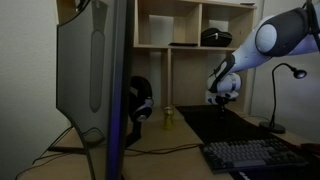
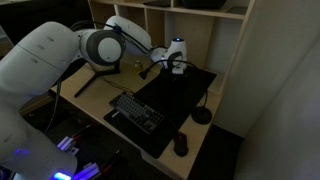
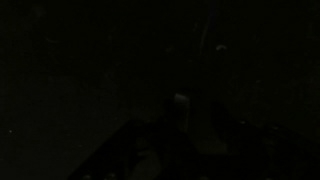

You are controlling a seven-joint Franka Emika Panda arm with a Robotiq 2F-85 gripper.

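Observation:
My gripper (image 1: 221,105) points down at the far end of the black desk mat (image 1: 200,122), under the white arm. From the other side, the gripper (image 2: 178,71) appears low over the same mat, close to the back panel. How its fingers stand cannot be made out in either exterior view. The wrist view is almost black: only dim outlines along the bottom and a small pale patch (image 3: 181,98) near the middle show. Whether anything is between the fingers is hidden by the dark.
A keyboard (image 1: 254,154) lies on the near part of the mat. The desk lamp (image 1: 273,127) stands to the right. A yellow object (image 1: 168,118) and headphones (image 1: 141,98) are on the left, behind a large monitor (image 1: 94,80). A mouse (image 2: 181,144) sits near the desk's edge.

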